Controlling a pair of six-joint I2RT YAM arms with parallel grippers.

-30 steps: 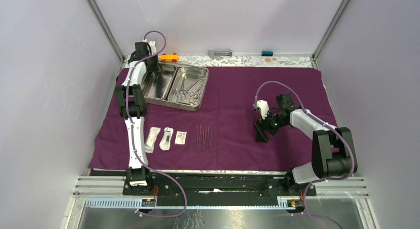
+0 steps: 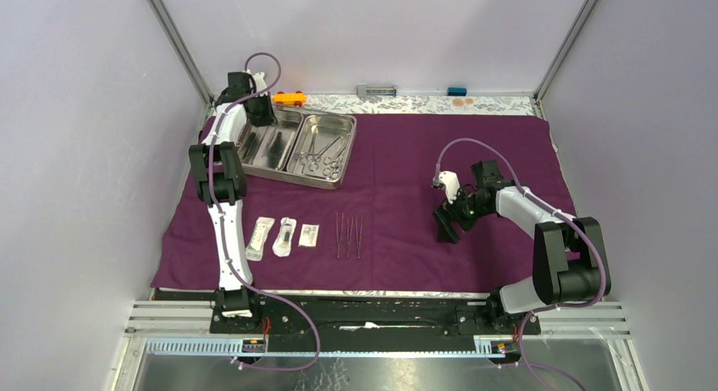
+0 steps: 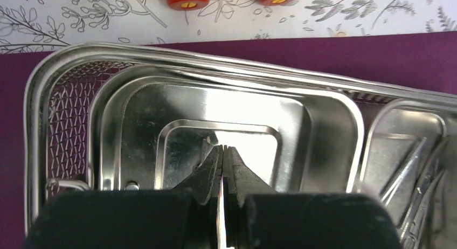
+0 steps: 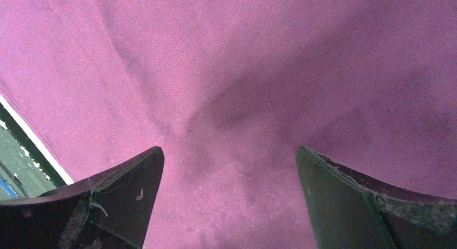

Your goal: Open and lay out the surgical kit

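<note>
My left gripper is shut above the left inner tray (image 3: 334, 114) of the metal basket (image 3: 31, 125); no object shows between its fingertips. A small mark by the tips may be a reflection; I cannot tell. The right inner tray (image 2: 314, 123) holds several scissor-like instruments (image 2: 328, 157). Laid in a row on the purple cloth are two clear packets, a long one (image 2: 259, 239) and a rounder one (image 2: 284, 237), a small flat packet (image 2: 308, 235) and several thin tweezers (image 2: 349, 236). Well to the right, my right gripper stands open over bare cloth.
An orange toy car (image 2: 289, 98) sits on the patterned strip just behind the basket. Further along the back edge are a grey item (image 2: 376, 90) and a blue block (image 2: 457, 91). The cloth's middle and right (image 2: 398, 171) are largely clear.
My left arm has shifted slightly left over the left inner tray. The right arm, the packets and the tweezers have stayed where they were.
</note>
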